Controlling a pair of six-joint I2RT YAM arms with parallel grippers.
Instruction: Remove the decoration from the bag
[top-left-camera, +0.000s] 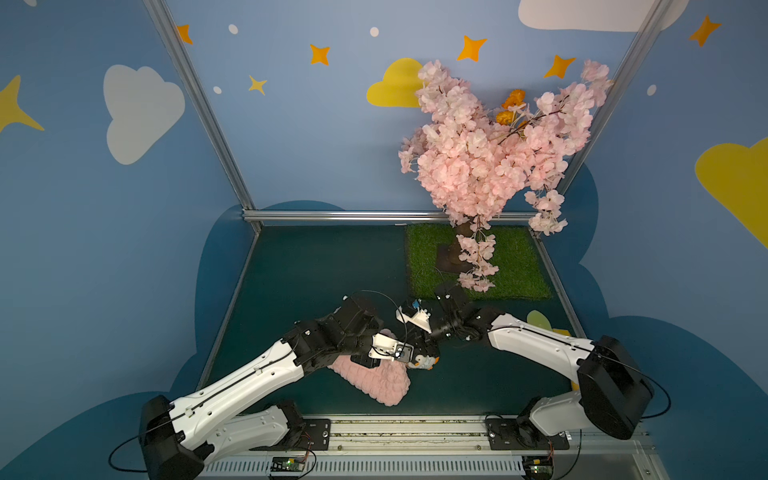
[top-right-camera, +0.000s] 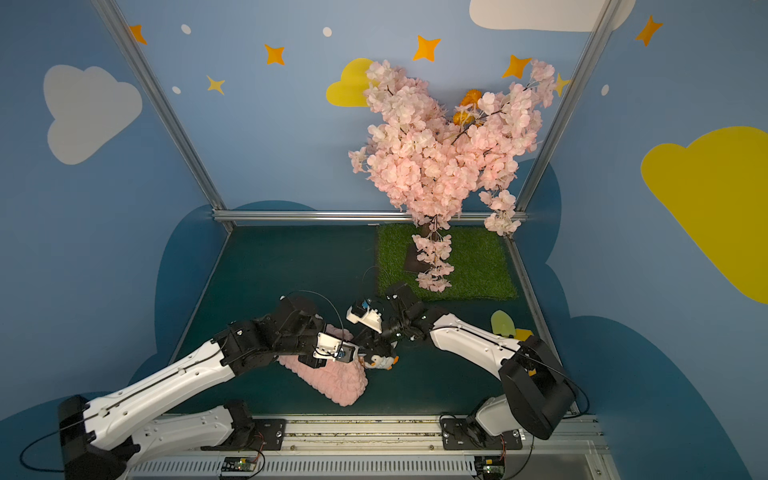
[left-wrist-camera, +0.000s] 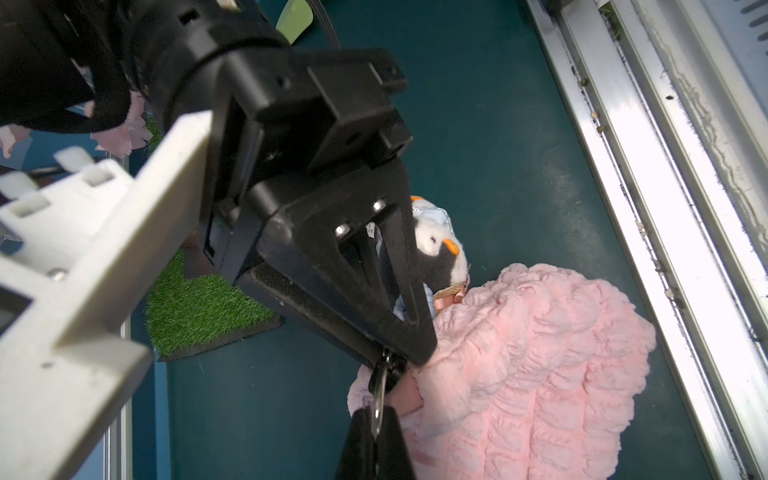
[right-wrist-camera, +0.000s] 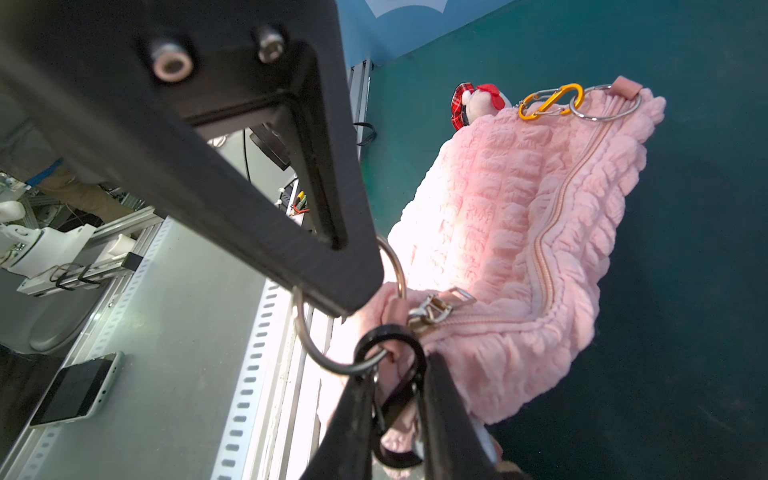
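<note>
The pink plush bag (top-left-camera: 372, 380) lies on the dark floor under both grippers, a penguin plush (top-right-camera: 381, 361) at its right. In the left wrist view my left gripper is shut at a metal ring at the bag's corner, close below the right gripper's black body. In the right wrist view my right gripper is at a black S-carabiner (right-wrist-camera: 400, 332) threaded on a silver ring by the zipper end; whether it grips it is unclear. An orange carabiner (right-wrist-camera: 548, 104) hangs on a ring at the far end, beside another plush in red plaid (right-wrist-camera: 460, 104).
Behind are a grass mat (top-left-camera: 520, 264) and a blossom tree (top-left-camera: 480, 160). The metal rail (top-left-camera: 400, 424) runs along the front. The back left floor is clear.
</note>
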